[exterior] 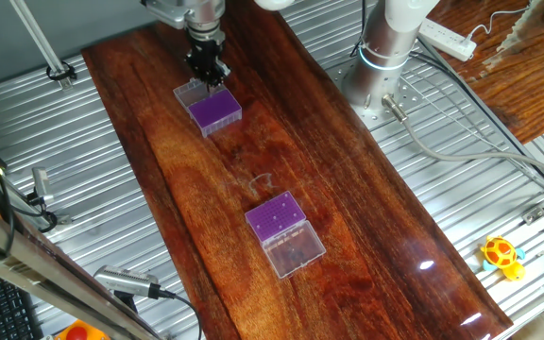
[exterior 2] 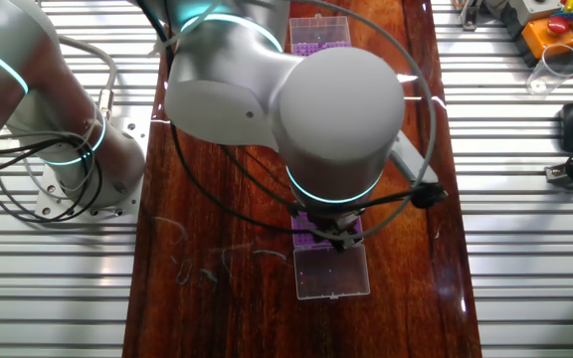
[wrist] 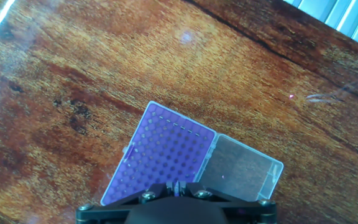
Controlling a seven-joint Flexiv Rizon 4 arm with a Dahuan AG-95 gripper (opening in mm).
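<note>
My gripper (exterior: 212, 85) points down over the far tip box, whose purple rack (exterior: 215, 109) and clear open lid (exterior: 189, 92) show in exterior view 1. In exterior view 2 the arm covers most of that rack (exterior 2: 306, 240), leaving the lid (exterior 2: 331, 274) in sight. The wrist view has the perforated rack (wrist: 163, 149) at lower centre, its lid (wrist: 241, 168) to the right. The small fingertips (wrist: 169, 186) overlap the rack's lower edge there; whether they are parted is unclear. A second open box has a purple rack (exterior: 275, 215) and clear lid (exterior: 294, 249).
Bare wooden board (exterior: 348, 203) surrounds both boxes, with faint pale marks between them. The robot base (exterior: 371, 80) stands beside the board. A toy turtle (exterior: 501, 255) and a grey camera-like device (exterior: 126, 281) lie off the board.
</note>
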